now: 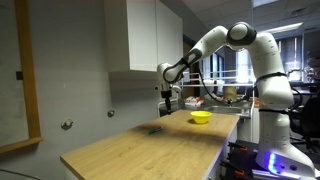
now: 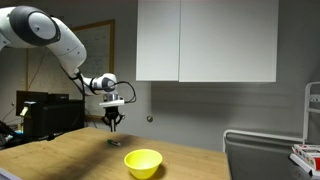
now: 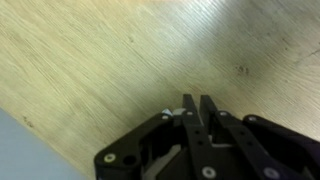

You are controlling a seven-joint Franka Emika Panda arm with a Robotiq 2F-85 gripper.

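Observation:
A small dark object [image 1: 155, 129] lies on the wooden table, and in exterior view 2 the same dark item [image 2: 113, 141] is seen left of the bowl. My gripper [image 1: 168, 106] hangs above the table, clear of that object. In the wrist view the dark fingertips of my gripper stand close together, with no object visible between them. Whether they are fully shut is hard to tell. A small pale spot shows beside the fingers, partly hidden by the gripper.
A yellow bowl [image 2: 143, 163] stands on the table, and exterior view 1 places the bowl [image 1: 201, 117] near the far right end. White cabinets [image 2: 220, 45] hang over the back. Much of the tabletop [image 1: 130, 155] is bare.

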